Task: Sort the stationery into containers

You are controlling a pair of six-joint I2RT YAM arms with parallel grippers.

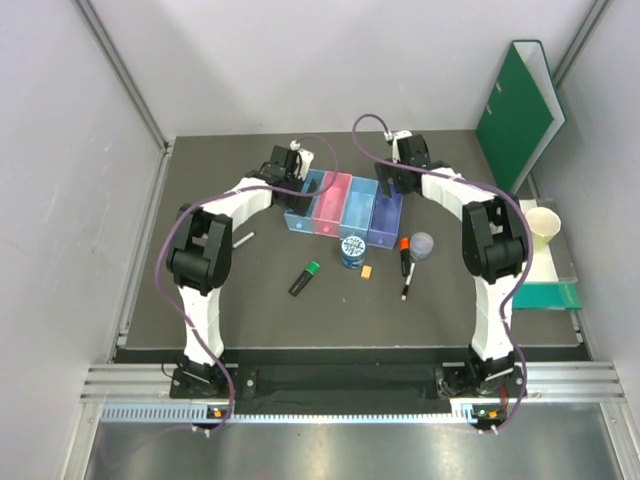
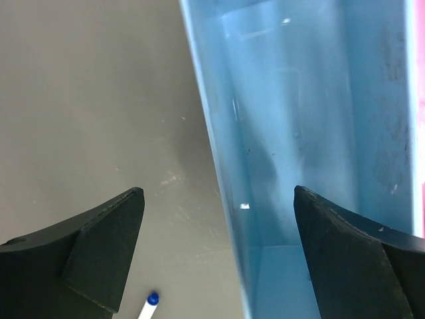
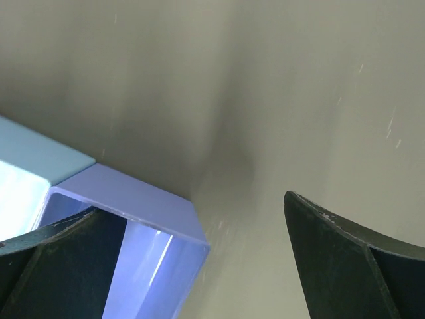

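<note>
Four bins stand in a row: light blue [image 2: 292, 106], pink [image 1: 330, 205], light blue [image 1: 358, 208] and purple [image 1: 384, 222]. My left gripper is open over the leftmost bin's outer wall, nothing between its fingers. My right gripper is open at the purple bin's back end, holding nothing. A green-capped marker [image 1: 304, 278], a round blue tin [image 1: 353, 252], a small orange block [image 1: 366, 272], a red-topped marker [image 1: 405, 255], a black-and-white pen [image 1: 408, 282] and a clear round container [image 1: 421, 246] lie in front; a white pen [image 2: 147, 307] lies left.
A green binder [image 1: 505, 115] stands at the back right. A cream cup [image 1: 543, 225] and green items [image 1: 545, 295] are at the right side. The front middle and left of the grey table are largely clear.
</note>
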